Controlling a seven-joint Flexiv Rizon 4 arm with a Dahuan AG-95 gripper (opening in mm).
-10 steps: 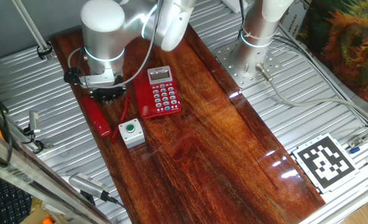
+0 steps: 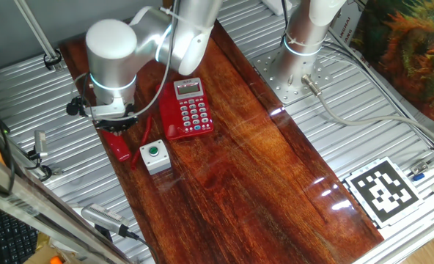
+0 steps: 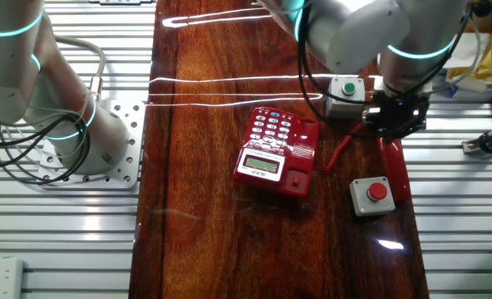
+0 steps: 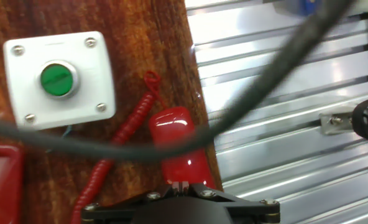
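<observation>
A red telephone [image 2: 189, 110] with a keypad and small display sits on the wooden board. Its loose red handset [image 4: 183, 146] lies beside it along the board's edge, joined to a coiled red cord [image 4: 129, 124]. Above the handset hangs my gripper, its fingertips together at the bottom of the wrist view and nothing visible between them. From overhead, the gripper covers the handset's far part; whether the two touch cannot be told.
A white box with a green button [image 4: 57, 81] stands near the handset's end. Another box carries a red button [image 3: 377, 192] on the handset's other side. A dark cable [image 4: 246, 99] crosses the wrist view. The board's middle [image 2: 232, 176] is clear.
In exterior view 1 the arm has shifted left toward the board's edge, and the gripper has come over the handset. The phone, handset and button box have not moved.
</observation>
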